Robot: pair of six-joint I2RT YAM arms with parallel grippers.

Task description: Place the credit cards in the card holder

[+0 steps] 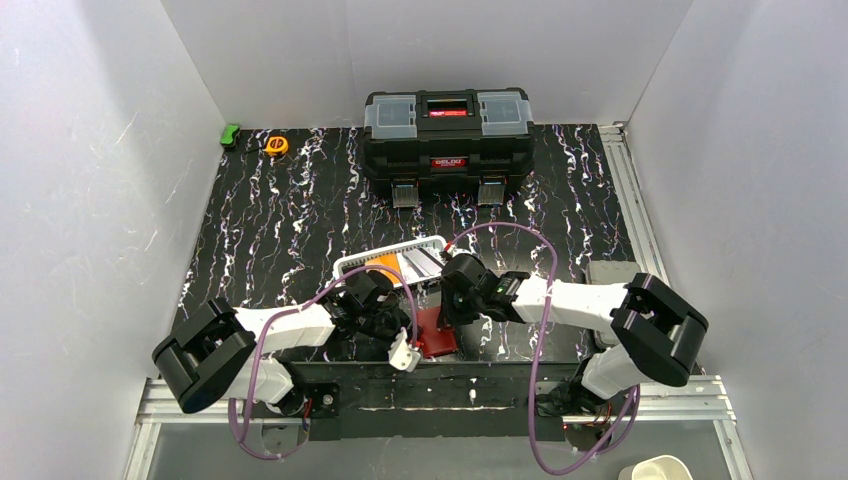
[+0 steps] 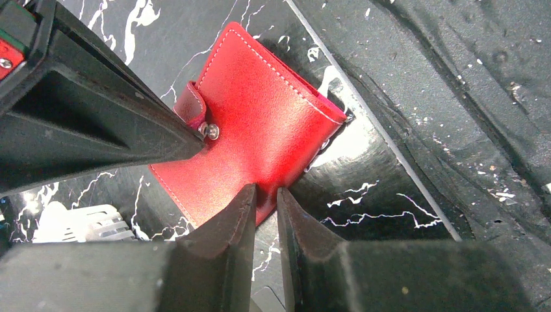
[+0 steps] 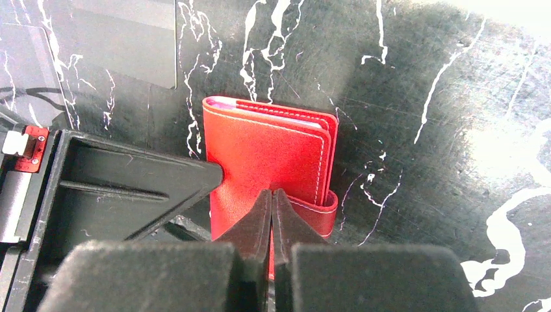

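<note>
The red card holder (image 1: 437, 342) lies closed near the table's front edge, its strap (image 3: 316, 214) with a metal snap (image 2: 212, 131) on one side. My left gripper is shut on the holder's edge, which shows between its fingers. Over the strap side, my right gripper is shut, with nothing visible between its fingertips, which touch or nearly touch the red leather. A grey card (image 3: 130, 45) lies on the table beyond the holder. Whether cards sit inside the holder is hard to tell; a pale edge shows in its fold.
Behind the arms stands a white basket (image 1: 352, 262) with orange and white items in it. A black toolbox (image 1: 447, 145) occupies the back. The table's front edge (image 2: 383, 133) runs close by the holder. Bare marble lies to the right of the holder.
</note>
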